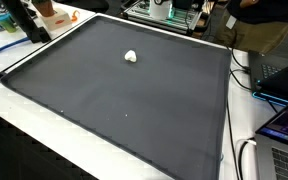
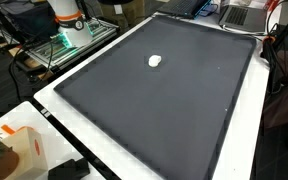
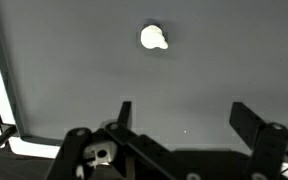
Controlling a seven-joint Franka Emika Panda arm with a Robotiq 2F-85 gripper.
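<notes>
A small white object [image 3: 154, 38] lies by itself on a dark grey mat; what it is cannot be made out. It also shows as a pale spot [image 1: 131, 56] toward the far side in exterior view 1 and as a white lump [image 2: 154, 61] in exterior view 2. In the wrist view my gripper is open, its two black fingers wide apart with only bare mat between them. The white object is beyond the fingertips, well clear of them. Neither exterior view shows the fingers clearly.
The grey mat [image 1: 134, 110] covers most of the white table [image 1: 44, 118] and is otherwise bare. A laptop [image 2: 246, 18] stands past one edge with cables near it. A potted plant, a box and a cup stand near a far corner.
</notes>
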